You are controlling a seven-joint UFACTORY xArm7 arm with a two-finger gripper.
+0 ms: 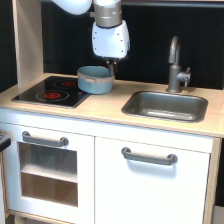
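Observation:
A blue-grey pot point(95, 82) stands on the counter, at the right edge of the black stove top point(50, 92). My white gripper point(112, 70) comes down from above at the pot's right rear rim. Its fingers are small and dark against the black back wall, so I cannot tell whether they are open or shut, nor whether they touch the pot.
To the right a steel sink point(165, 105) is set into the wooden counter point(112, 118), with a dark faucet point(176, 68) behind it. Below are a white oven door point(48, 172) and a white cabinet door point(148, 185), both with grey handles.

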